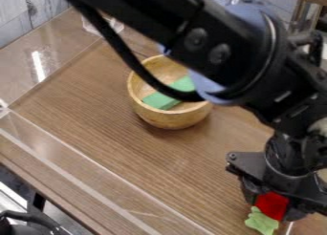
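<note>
My black gripper (269, 186) is low at the right, open, its fingers around a red strawberry-like toy (272, 204) with a pale green leafy top (261, 222). The gripper hides much of the toy. A wooden bowl (177, 115) holding a green block (167, 95) sits at the centre back, partly behind the arm.
The wooden table (102, 134) is clear at the left and centre. Its left edge borders a dark gap at the lower left. The arm covers much of the upper right.
</note>
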